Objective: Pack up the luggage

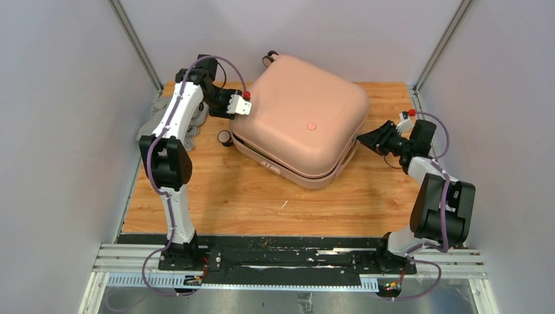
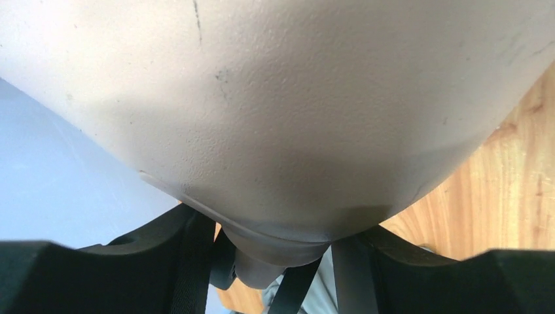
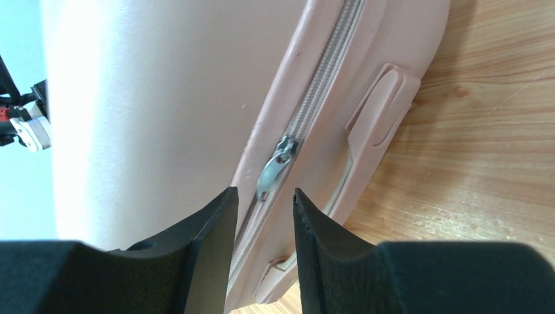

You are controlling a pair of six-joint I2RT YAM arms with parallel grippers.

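Note:
The pink suitcase (image 1: 301,118) lies closed-lidded and askew on the wooden table. My left gripper (image 1: 230,108) is at its upper-left corner; in the left wrist view the corner sits between the fingers, which stand apart, whether gripping I cannot tell. My right gripper (image 1: 363,139) is at the suitcase's right side, its fingers (image 3: 209,242) part open before the zipper pull (image 3: 271,173) on the zipper track. A handle (image 3: 376,118) runs along the side below the track.
Grey cloth (image 1: 150,124) lies at the back left, partly under the left arm. Bare table (image 1: 281,212) shows in front and to the right. Walls bound the sides and back.

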